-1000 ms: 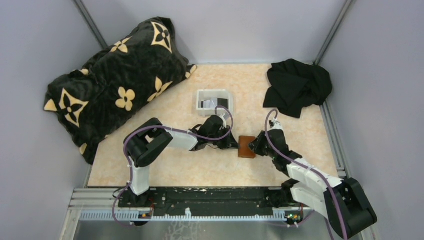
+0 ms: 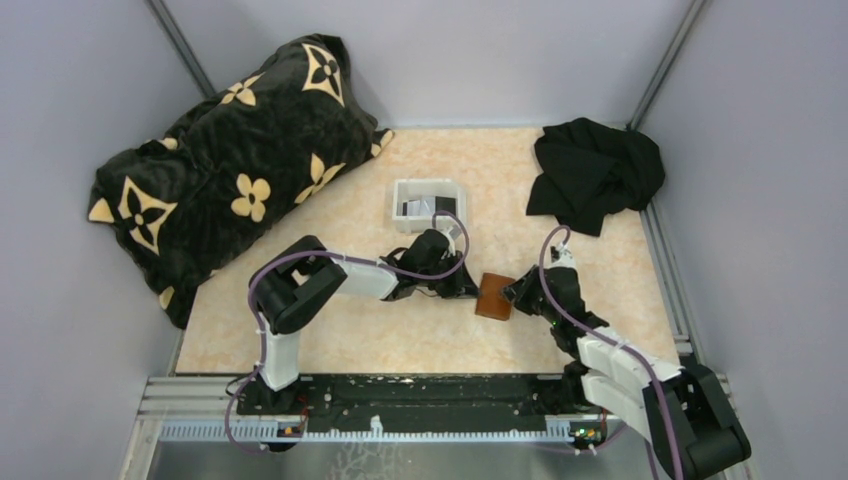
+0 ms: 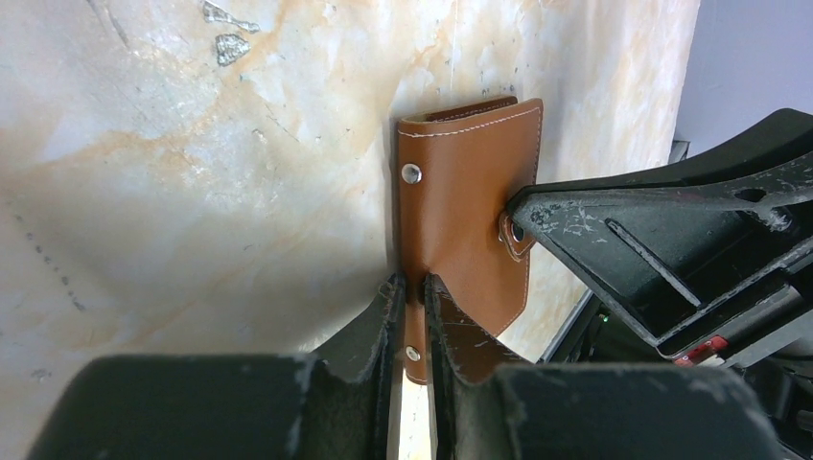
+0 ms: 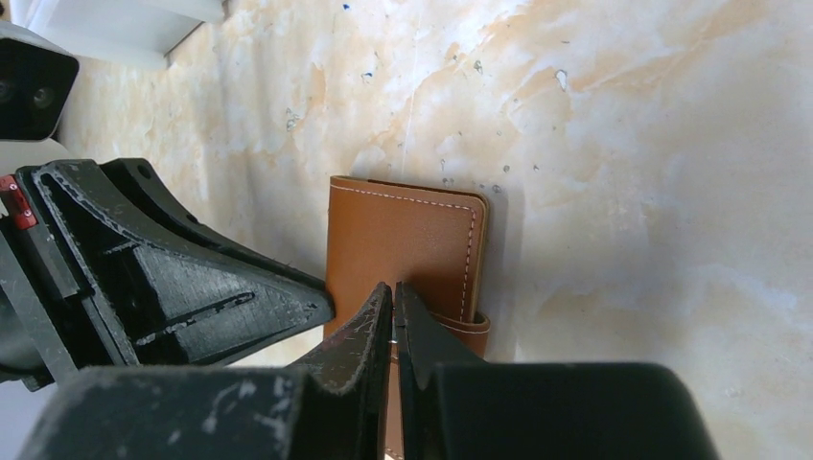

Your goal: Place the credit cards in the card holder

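The brown leather card holder (image 2: pixel 492 298) lies folded on the table between both arms. My left gripper is shut on its riveted spine edge, as the left wrist view shows. At the opposite side, my right gripper is shut, its tips against the holder by the closure strap (image 3: pixel 518 237). Whether the strap lies between those tips cannot be made out. Light and dark flat pieces, seemingly the cards (image 2: pixel 420 206), rest inside the white tray (image 2: pixel 429 184) farther back.
A black patterned cushion (image 2: pixel 215 170) fills the back left, and a black cloth (image 2: pixel 597 170) lies at the back right. Bare tabletop (image 2: pixel 420 345) extends in front of the holder and between it and the cloth.
The card holder has turned slightly, its near edge now a little closer to the front. My right gripper has shifted slightly with it; the left arm looks still.
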